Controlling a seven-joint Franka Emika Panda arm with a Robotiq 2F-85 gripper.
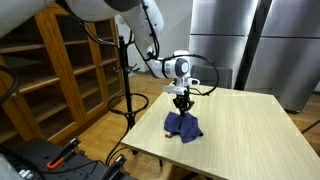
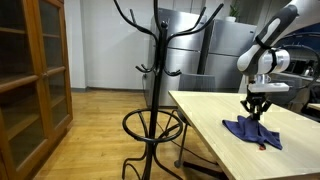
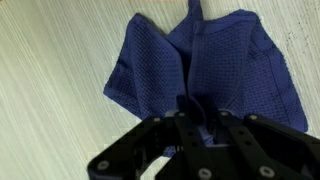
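A dark blue cloth lies crumpled on the pale table. Seen from the wrist, it spreads wide, with a raised fold running down its middle toward my fingers. My gripper points down over the cloth's far part; in the second exterior view the gripper meets the top of the cloth. The fingertips stand close together at the fold in the wrist view. Dark fingers against dark cloth hide whether any of it lies between them.
A small red object sits by the cloth's edge. The table is clear to the right. A black coat stand rises beside the table, and a wooden cabinet stands to the left.
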